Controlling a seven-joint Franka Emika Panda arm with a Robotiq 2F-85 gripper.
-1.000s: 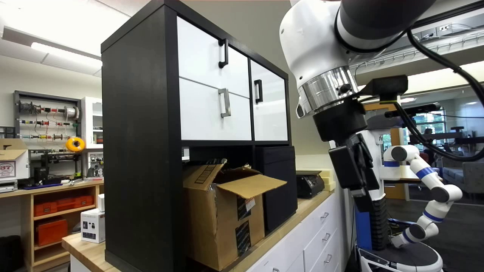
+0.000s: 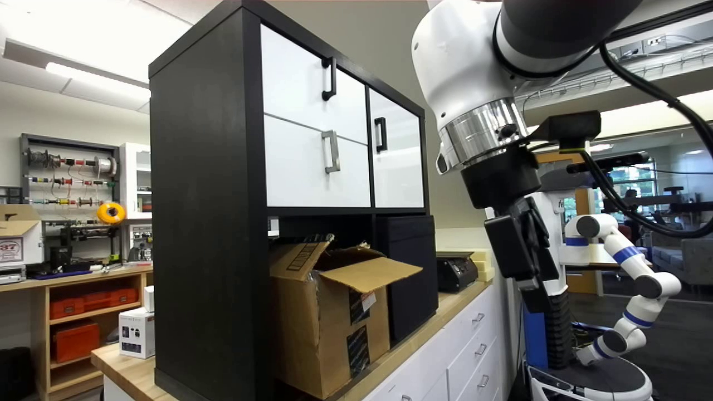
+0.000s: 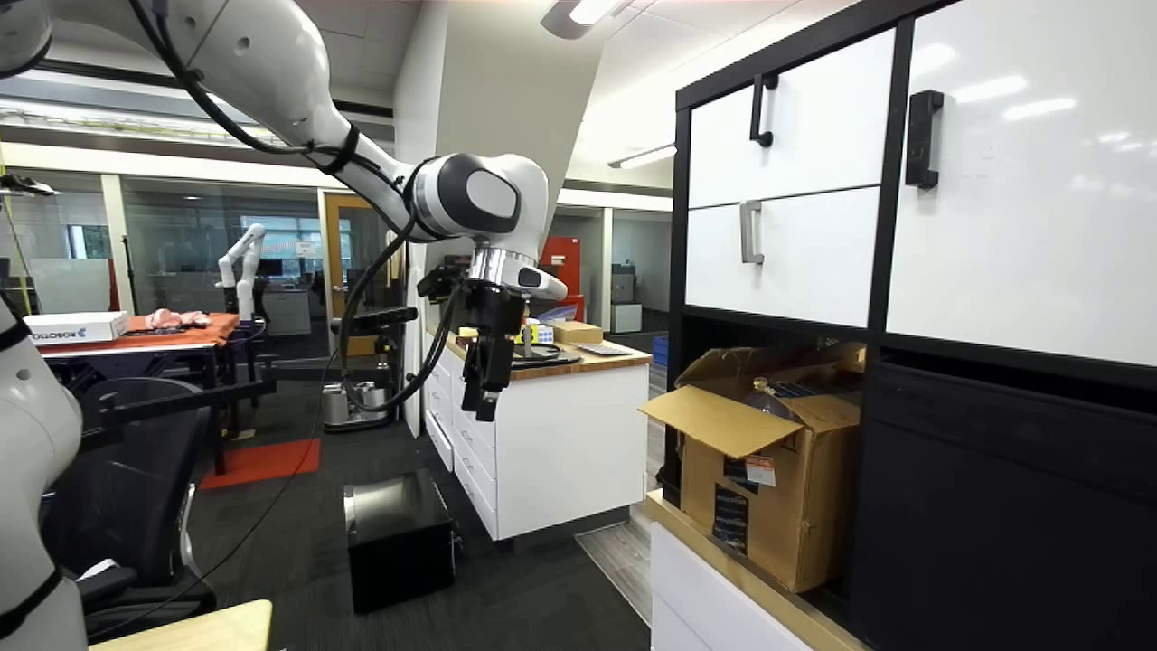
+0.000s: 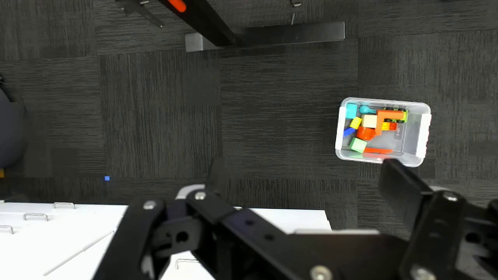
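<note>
My gripper points down over the dark carpet, its two black fingers wide apart with nothing between them. In the first exterior view the gripper hangs in the air to the right of the black cabinet, touching nothing. The cabinet's white doors and drawer fronts are closed; they carry black handles and one grey handle. An open cardboard box fills a lower shelf space, flap folded outward, with something partly visible inside.
White drawers run below the cabinet. A clear bin of colourful toys is on the floor, right in the wrist view. A black box stands on the carpet. Open air surrounds the gripper.
</note>
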